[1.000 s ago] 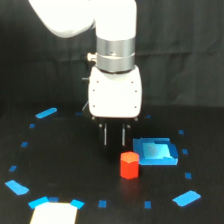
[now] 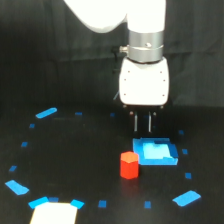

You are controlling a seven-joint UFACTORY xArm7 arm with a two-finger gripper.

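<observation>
A red block stands on the black table near the middle of the view. Close behind it and to the right is a small blue tray, its inside pale; I make out no separate object in it. My gripper points down above the tray's left part, its two thin dark fingers apart. Nothing shows between them, and it is clear of the red block.
Light blue tape strips and small blue marks lie around the table. A pale beige object is cut off at the bottom left edge. The left middle of the table is clear.
The arm and gripper have moved right and slightly up, from left of the red block to above the tray. The block and tray have stayed in place.
</observation>
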